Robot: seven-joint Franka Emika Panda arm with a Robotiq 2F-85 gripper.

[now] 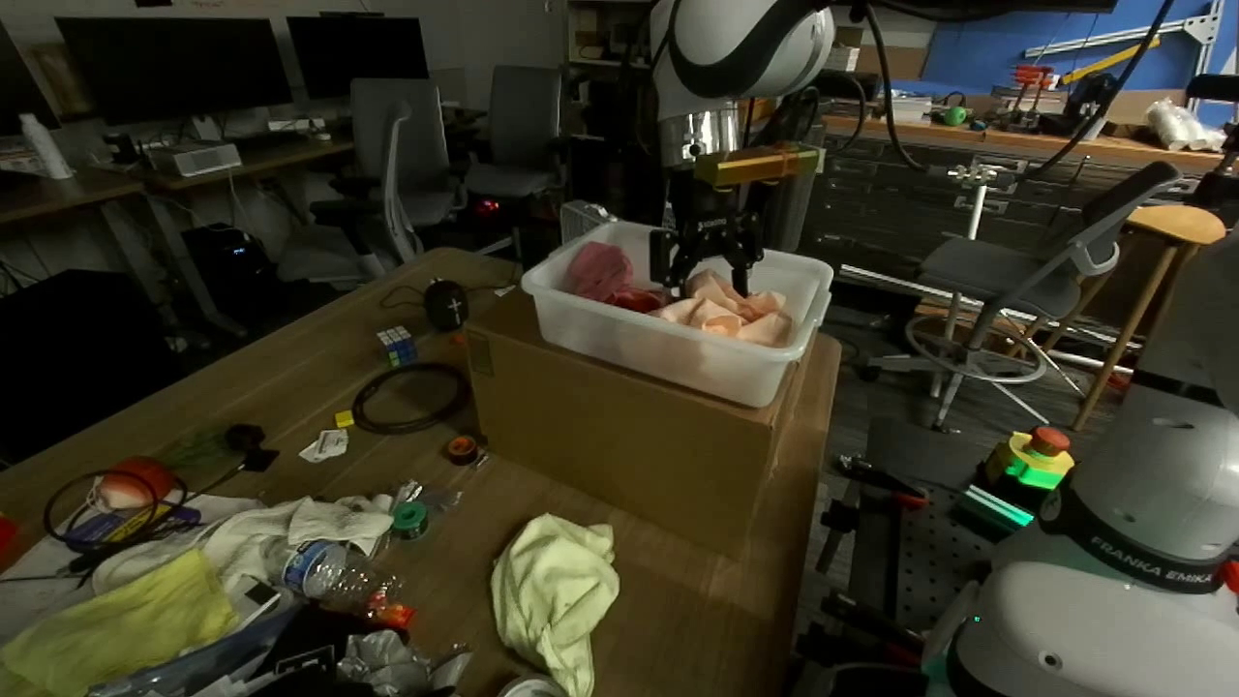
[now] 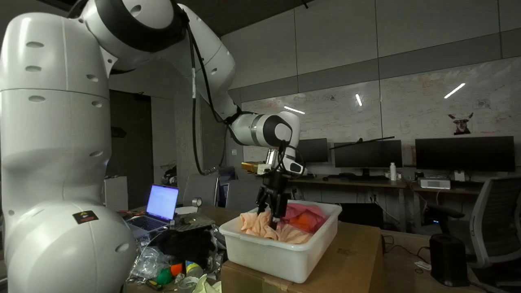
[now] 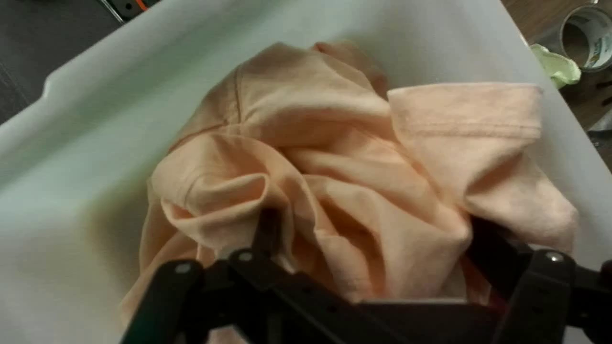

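A crumpled peach cloth (image 1: 732,312) lies inside a white plastic bin (image 1: 662,354). In the wrist view the same peach cloth (image 3: 344,149) bunches up between my spread fingers, with one fingertip sunk into a fold. My gripper (image 1: 706,285) points down into the bin from above and is open. Beside the peach cloth, in the bin's other end, sits a pink-red cloth (image 1: 600,271); exterior view 2 shows the pink cloth (image 2: 303,217) with an orange patch. Folds partly hide the fingertips.
Under the bin is a cardboard box (image 1: 616,447) on the wooden table. A pale green cloth (image 1: 555,592) lies on the table in front of it. Clutter, including a plastic bottle (image 1: 331,569), fills the table's near left. The bin walls stand close round the gripper.
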